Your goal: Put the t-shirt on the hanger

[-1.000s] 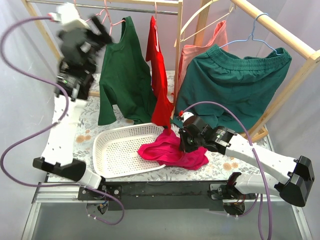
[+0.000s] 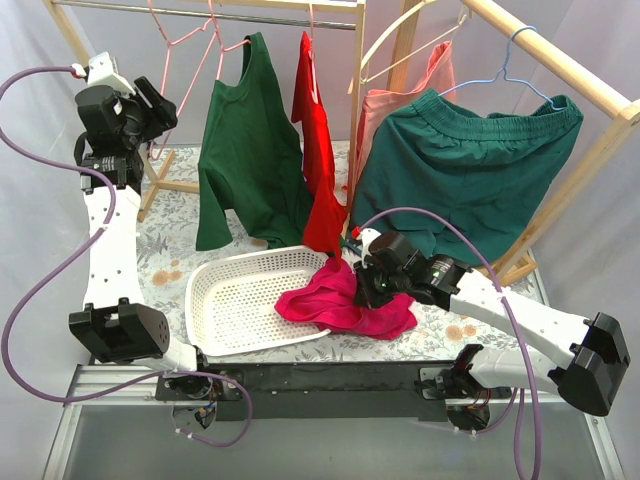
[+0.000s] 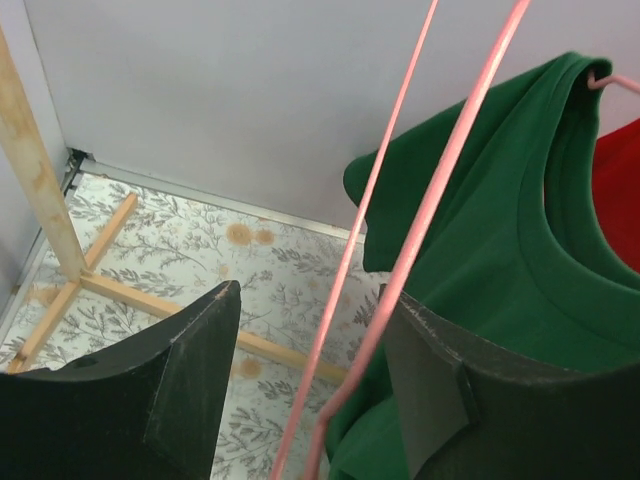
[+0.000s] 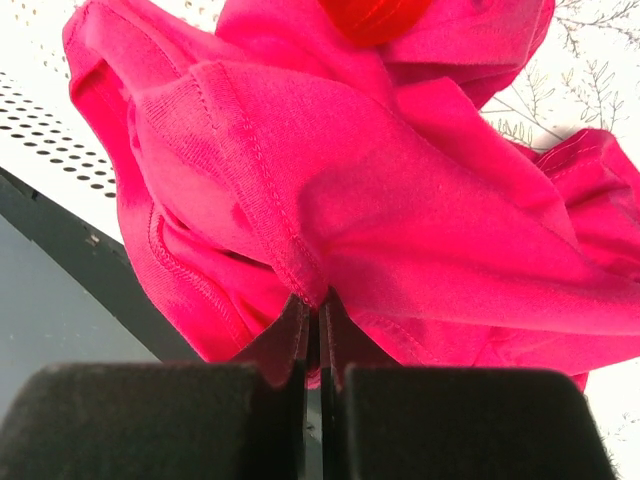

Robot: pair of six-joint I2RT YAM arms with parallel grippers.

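Note:
My right gripper is shut on an edge of a crumpled magenta t-shirt (image 4: 420,200), which lies partly over the basket's right rim in the top view. At the left of the rack, my left gripper stands open, its fingers (image 3: 200,350) apart. In the left wrist view, bars of a pink hanger (image 3: 425,235) run through the space between them; contact cannot be made out. That hanger (image 2: 190,95) hangs empty from the rail, and another pink one holds the green shirt (image 2: 250,150) at the shoulder.
A white perforated basket (image 2: 205,310) stands at the front. Red clothing (image 2: 315,150) hangs beside the green shirt. Green shorts (image 2: 460,165) on a blue hanger (image 2: 505,70) and a salmon garment (image 2: 435,72) hang at right. Wooden posts (image 2: 610,120) frame the rack.
The left arm has swung left. The hanger bars now hang lower left. The right arm and magenta cloth stayed nearly still.

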